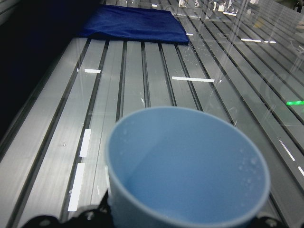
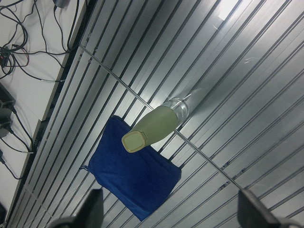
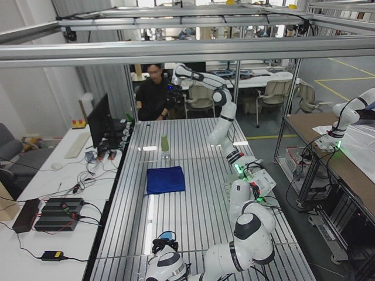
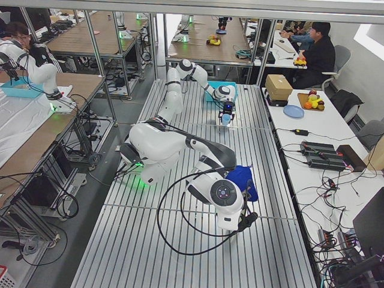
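Note:
A light blue cup (image 1: 187, 166) fills the bottom of the left wrist view, with my left gripper (image 4: 226, 117) shut on it at the near part of the slatted table. A folded navy towel (image 2: 133, 175) lies in the middle of the table. A pale green bottle with a clear base (image 2: 156, 124) stands behind the towel in the camera left view (image 3: 165, 146). My right gripper (image 3: 174, 91) is raised over the far end; in its wrist view the fingertips are wide apart, with the bottle and towel below.
A light blue bin (image 4: 213, 90) sits at the end near my left arm. A side desk (image 3: 70, 240) with monitor, black power units and cables borders the table. A person sits beyond the far end. Much of the metal table is clear.

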